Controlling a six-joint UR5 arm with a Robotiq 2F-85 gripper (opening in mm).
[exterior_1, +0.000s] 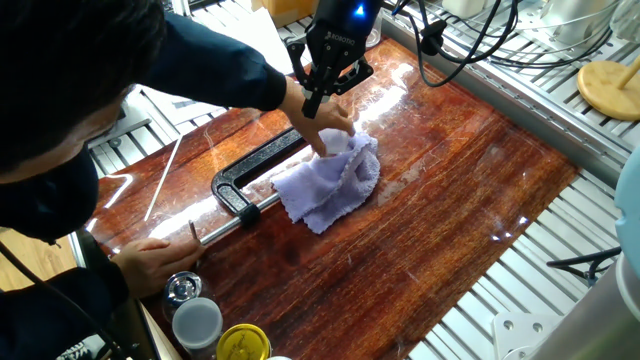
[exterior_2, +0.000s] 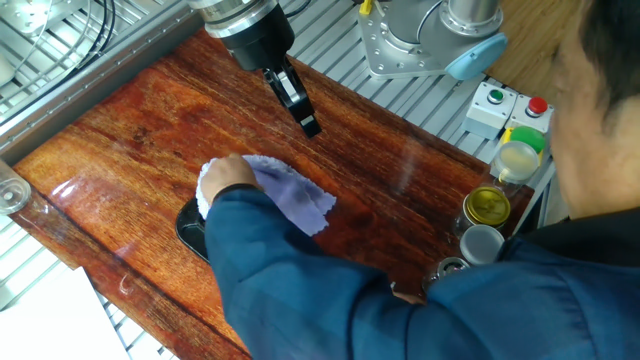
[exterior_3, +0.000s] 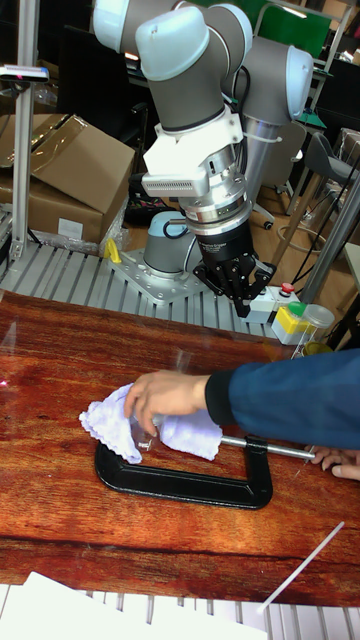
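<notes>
My gripper hangs above the table, its fingers drawn together with nothing visible between them. In the second exterior view the gripper is apart from the cloth and the person's hand. A lilac cloth lies crumpled on the wooden tabletop, partly over a black C-clamp. One of the person's hands reaches onto the cloth and a clear container, hiding much of that container. The other hand is at the end of the clamp's metal rod.
Near the person stand several jars, including a yellow-lidded jar and a white-lidded jar. A thin white stick lies by the table edge. The tabletop is clear on the robot's side.
</notes>
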